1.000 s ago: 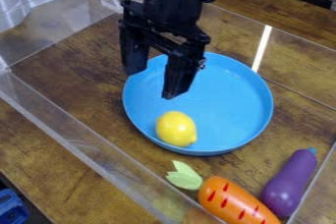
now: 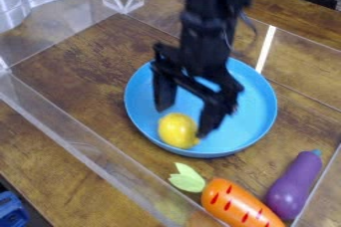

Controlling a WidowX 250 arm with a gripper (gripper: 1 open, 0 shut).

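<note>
My black gripper (image 2: 186,106) reaches down over a blue plate (image 2: 250,112) in the camera view, its fingers spread open around the space just above a yellow round object (image 2: 177,132), which sits on the plate's front part. Whether any finger touches it is unclear.
An orange carrot (image 2: 242,203) with pale leaves lies in front of the plate, and a purple eggplant (image 2: 293,186) to its right. A clear plastic edge runs along the left. The wooden surface is bare at upper left and right.
My gripper has come down from above the plate's back to low over the yellow object. The objects appear unmoved.
</note>
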